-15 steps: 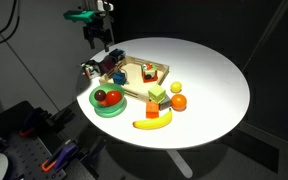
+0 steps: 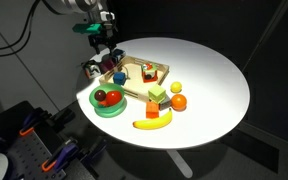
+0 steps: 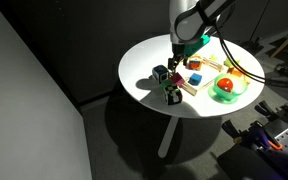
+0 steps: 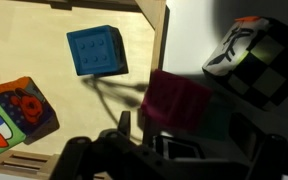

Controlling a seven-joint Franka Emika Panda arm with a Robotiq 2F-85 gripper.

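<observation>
Below my open gripper in the wrist view lies a magenta-red block (image 4: 177, 98), in line with the gap between the fingers. It sits at the wall of a wooden tray (image 4: 157, 45) and partly overlaps it in that view; whether it rests on the wall cannot be told. A blue block (image 4: 96, 50) and a picture block (image 4: 22, 112) are inside the tray. Outside the wall is a black-and-white checkered block (image 4: 254, 58). Exterior view 2 has the gripper (image 3: 177, 63) just above the red block (image 3: 177, 78).
A dark block (image 3: 160, 73) stands close beside the red one. A green bowl (image 2: 94, 104) of fruit, a banana (image 2: 154, 121), an orange (image 2: 179, 102) and a green block (image 2: 157, 92) occupy the near side. The table's right part is bare.
Over the last second the gripper has come down toward the blocks at the tray's far left corner. The objects on the table look unmoved.
</observation>
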